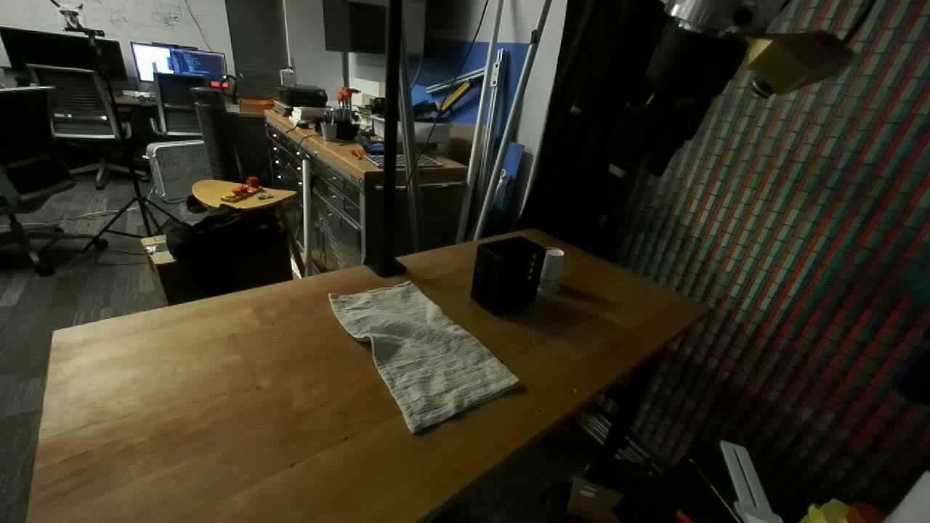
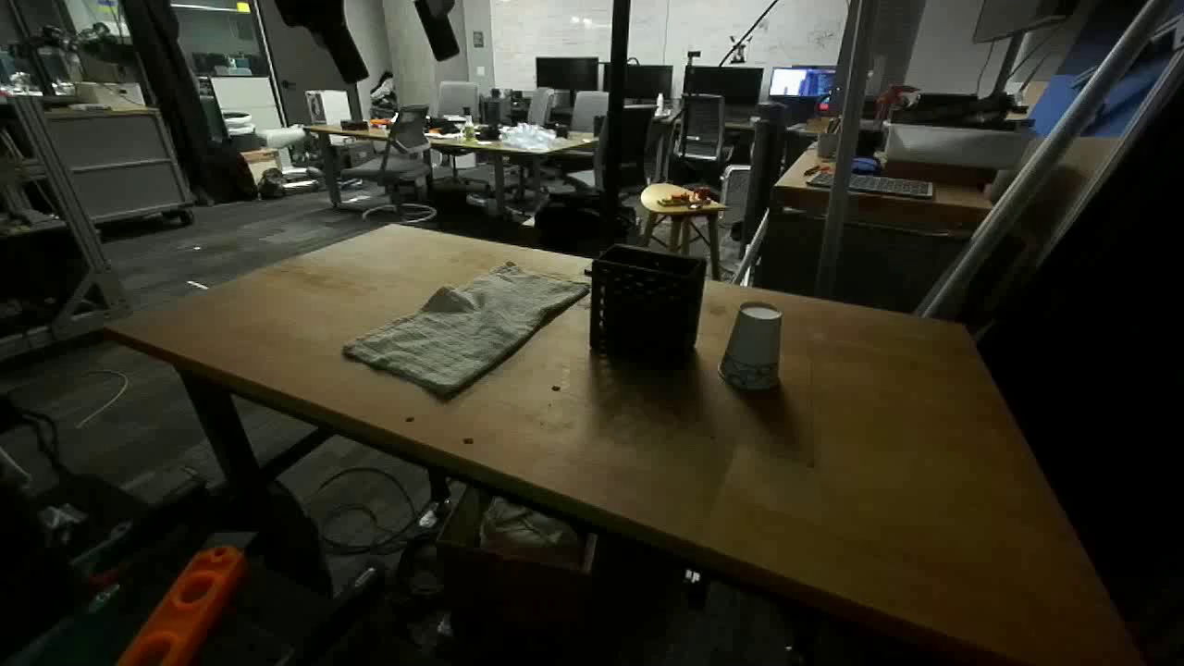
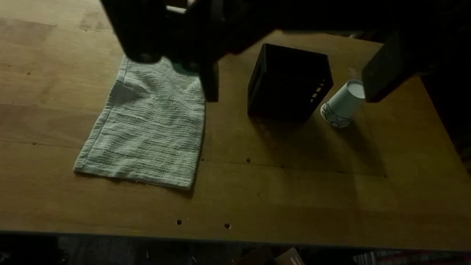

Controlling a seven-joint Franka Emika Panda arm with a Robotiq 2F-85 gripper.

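Note:
My gripper stands open high over the table, its dark fingers (image 3: 211, 84) spread wide with nothing visible between them. Beyond and below it in the wrist view is a black box-like basket (image 3: 289, 84) with slotted sides. A white paper cup (image 2: 752, 346) rests upside down beside the basket; in the wrist view it appears near the right finger. On the other side of the basket, a pale grey-green cloth (image 1: 427, 349) lies spread out, slightly wrinkled and with an uneven edge. The gripper hides part of the cloth's far end in the wrist view.
The wooden table (image 1: 192, 392) has wide bare areas on both sides of these objects. A black post (image 1: 392, 148) rises at its back edge. Lighting is dim, and the basket's inside is too dark to make out.

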